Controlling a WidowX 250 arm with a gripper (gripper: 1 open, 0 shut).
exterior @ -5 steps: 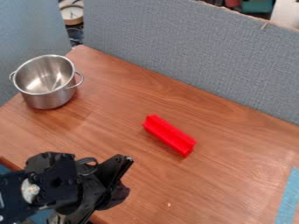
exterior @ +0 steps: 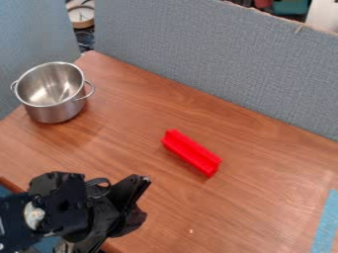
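Observation:
A red rectangular block [exterior: 192, 152] lies on the wooden table [exterior: 258, 203], right of centre. A steel pot [exterior: 53, 109] with two side handles stands at the table's left, against the grey padded wall. My black gripper [exterior: 126, 203] is at the lower left, apart from both; its fingertips are dark and angled, and I see nothing held in it. It looks shut.
Grey padded boards [exterior: 199, 64] border the table at the back and left. A strip of blue tape [exterior: 326, 217] lies at the right edge. The middle and right of the table are mostly clear.

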